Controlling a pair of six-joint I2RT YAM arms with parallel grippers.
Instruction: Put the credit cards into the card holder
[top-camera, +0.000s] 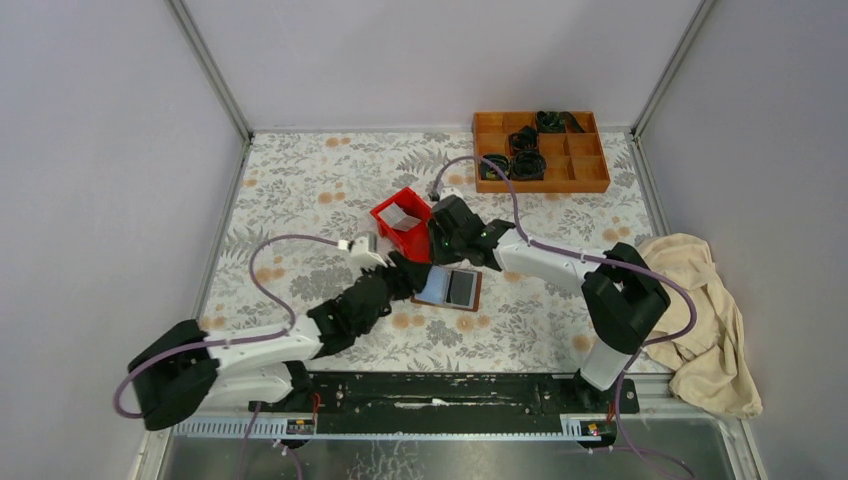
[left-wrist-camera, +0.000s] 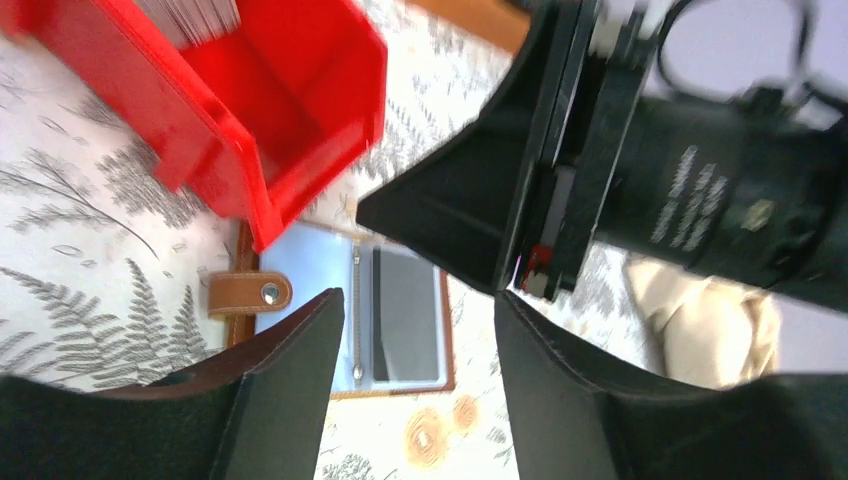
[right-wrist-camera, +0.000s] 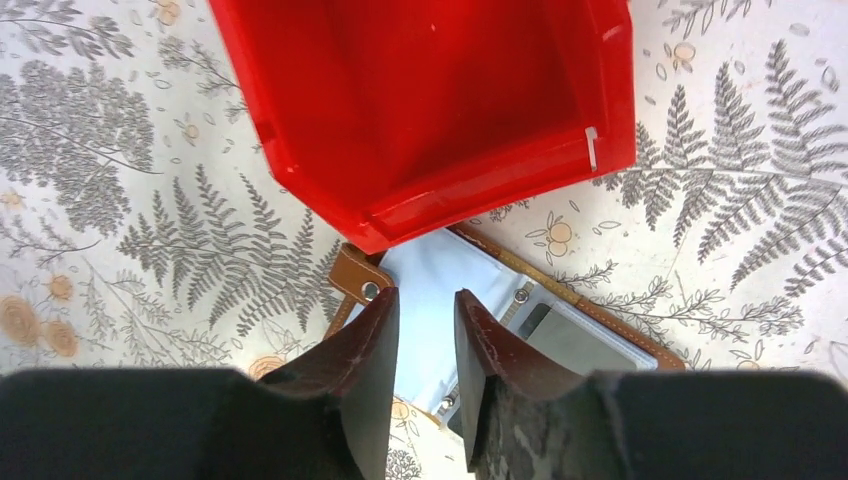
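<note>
The open card holder (top-camera: 445, 288), brown leather with a light blue panel and a dark pocket, lies below the red box (top-camera: 393, 200). My left gripper is raised over it, fingers apart with nothing between. My right gripper hangs over the holder's blue panel (right-wrist-camera: 440, 265), its fingers apart and empty. Both grippers stand open. In the top view a white card-like piece (top-camera: 400, 218) lies in the red box; whether cards are in the holder's pockets, I cannot tell.
An orange compartment tray (top-camera: 575, 170) with dark coiled items stands at the back right. A beige cloth (top-camera: 700, 320) lies at the right edge. The left and back left of the table are clear.
</note>
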